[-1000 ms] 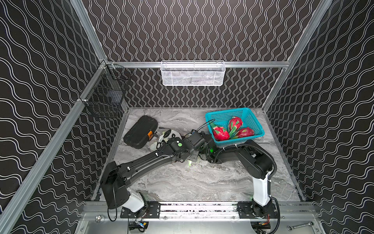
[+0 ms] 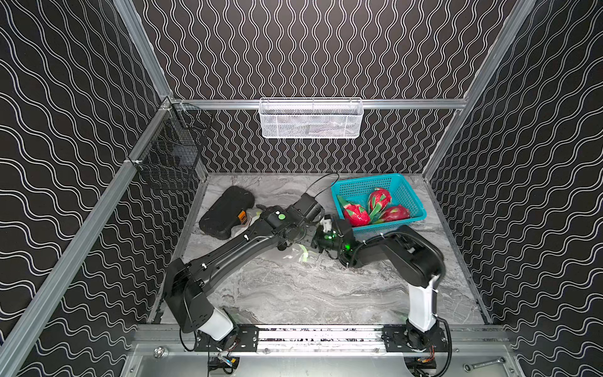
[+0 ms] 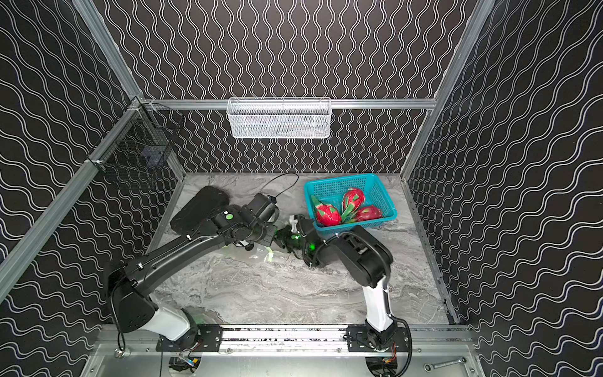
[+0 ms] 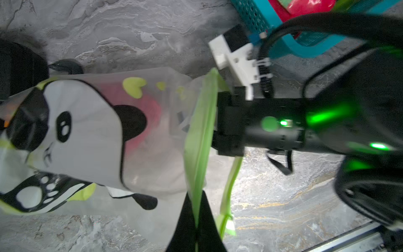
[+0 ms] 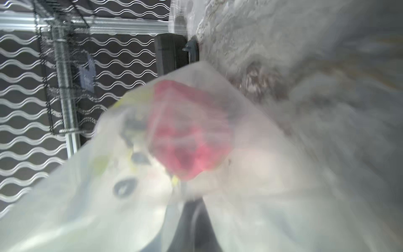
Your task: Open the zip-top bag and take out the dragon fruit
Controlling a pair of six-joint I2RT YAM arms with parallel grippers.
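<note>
The translucent panda-print bag point(image 4: 84, 138) lies at the table's middle, mostly hidden under the arms in both top views, with a pink shape showing through. My left gripper is shut on the bag's green zip strip point(image 4: 200, 126) at its open end. My right gripper is at that end from the right; in the right wrist view its dark fingertips point(image 5: 194, 210) sit behind or inside the cloudy plastic, shut, with nothing clear between them.
A teal basket point(image 2: 408, 216) with several dragon fruits point(image 2: 356, 215) stands at back right. A black case point(image 2: 220, 207) lies left of the bag. The front table area is clear. A white wire basket point(image 2: 311, 122) hangs on the back wall.
</note>
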